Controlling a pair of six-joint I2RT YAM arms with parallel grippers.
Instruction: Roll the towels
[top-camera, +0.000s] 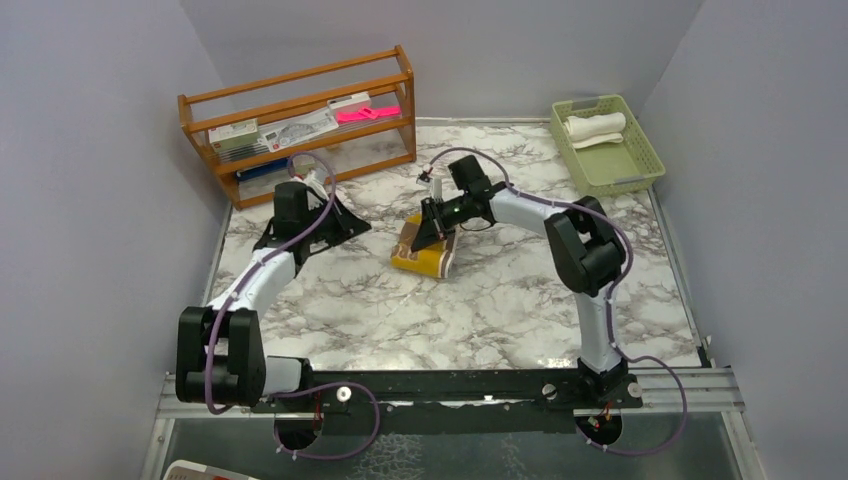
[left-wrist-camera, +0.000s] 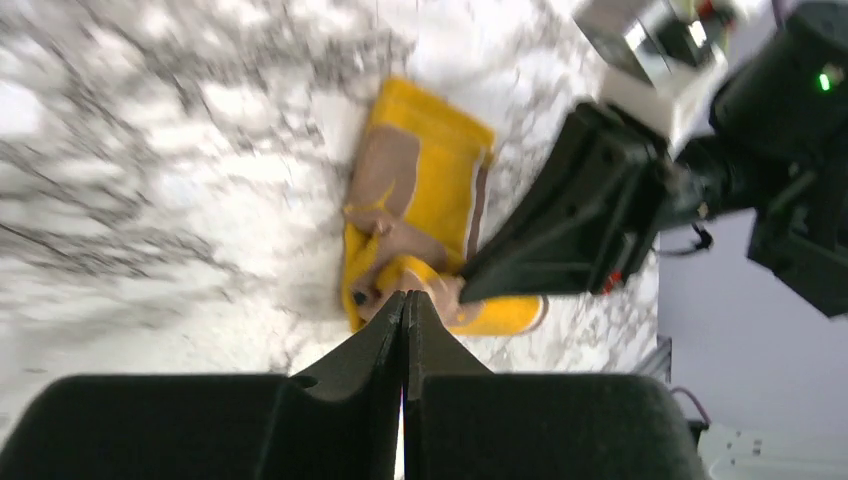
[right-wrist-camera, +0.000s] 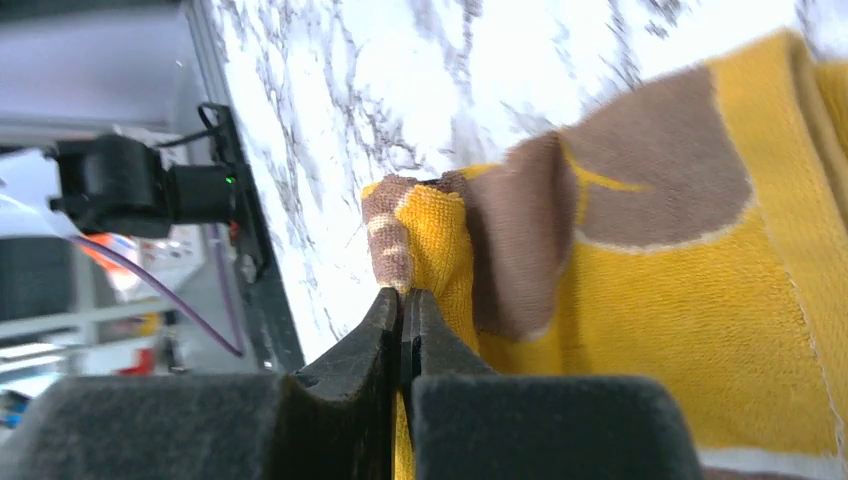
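A yellow and brown towel (top-camera: 432, 262) lies folded and partly bunched in the middle of the table. My right gripper (top-camera: 420, 247) is over it, and in the right wrist view a raised fold of the towel (right-wrist-camera: 440, 245) meets the tips of the right gripper, shut on that cloth. To the left of the towel, apart from it, my left gripper (top-camera: 367, 228) is shut with nothing showing between its fingers. The left wrist view has the towel (left-wrist-camera: 440, 170) beyond the left gripper. The right fingers hide part of the towel's bunched edge.
A green basket (top-camera: 648, 160) holding white rolled towels (top-camera: 597, 127) stands at the back right. At the back left is a wooden rack (top-camera: 300, 105) with boxes and a pink item (top-camera: 368, 114). Marble table (top-camera: 500, 310) in front is clear.
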